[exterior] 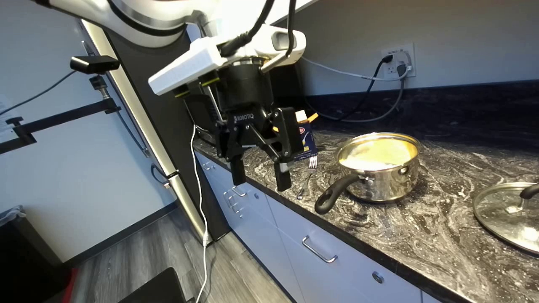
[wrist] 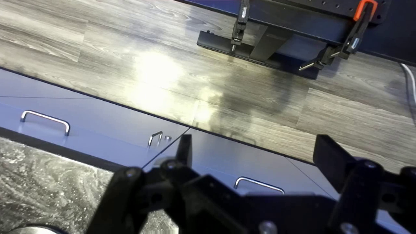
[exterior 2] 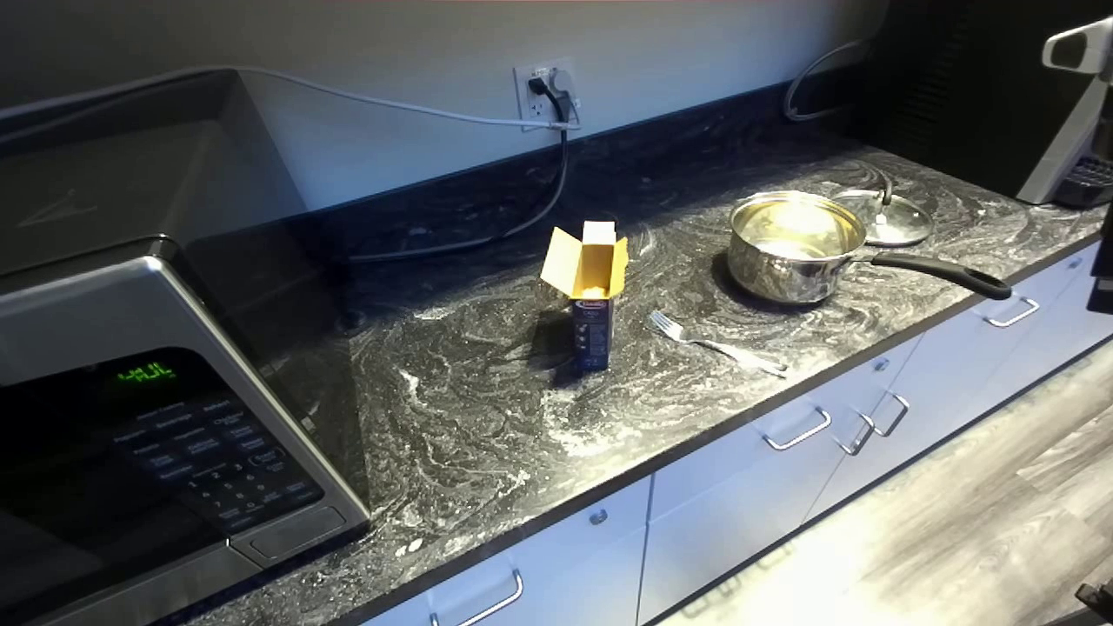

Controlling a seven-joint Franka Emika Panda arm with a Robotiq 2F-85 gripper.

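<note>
My gripper [exterior: 261, 182] hangs open in front of the counter's edge, with empty space between its fingers; the wrist view shows its fingers [wrist: 186, 150] spread wide over the drawer fronts. A steel pot [exterior 2: 788, 256] with a black handle stands on the counter, uncovered. Behind it, the glass lid [exterior 2: 895, 221] lies flat on the counter. The fork [exterior 2: 720, 344] rests between the pot and an upright dark blue box [exterior 2: 594, 332] whose flaps stand open. In exterior view 1 the gripper partly hides that box [exterior: 307, 140].
A microwave [exterior 2: 198, 459] occupies the counter's left end in exterior view 2. Cables run from a wall outlet [exterior 2: 549, 96] down behind the counter items. Bare counter [exterior 2: 469, 417] lies in front of the box. Drawer handles [exterior: 319, 251] stick out below the edge.
</note>
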